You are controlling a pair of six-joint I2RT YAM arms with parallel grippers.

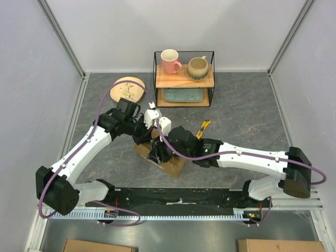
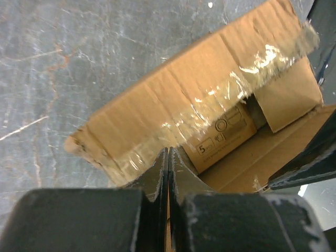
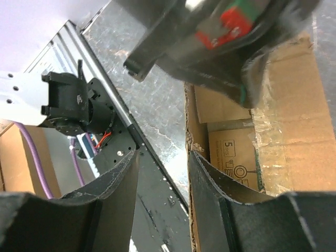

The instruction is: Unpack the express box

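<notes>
The open cardboard express box (image 1: 173, 168) lies on the grey table, largely under both arms in the top view. In the left wrist view a taped flap (image 2: 173, 100) is raised, with a printed carton (image 2: 220, 137) inside. My left gripper is shut over the box, nothing visible between its fingers. My right gripper is part open, its fingers either side of the box's near wall region, beside the printed carton (image 3: 231, 155).
A yellow cutter (image 1: 202, 128) lies right of the box. A rack (image 1: 157, 86) with two mugs and a plate (image 1: 127, 90) stand at the back. The table's right side is clear.
</notes>
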